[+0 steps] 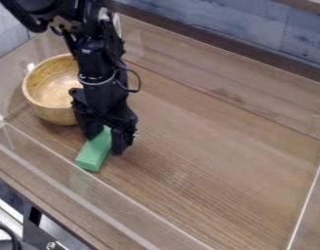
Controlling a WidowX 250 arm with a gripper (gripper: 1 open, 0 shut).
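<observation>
A black robot arm reaches down from the top left to my gripper (102, 137), which is low over a green object (93, 156) on the wooden table (215, 166). The green object's upper end is partly hidden under the gripper's fingers. Whether the fingers are closed on it cannot be made out.
A round tan bowl (46, 90) stands to the left, just behind the gripper. The right and middle of the table are clear, with a grey plank wall (254, 29) along the back right. A dark object lies at the bottom left corner.
</observation>
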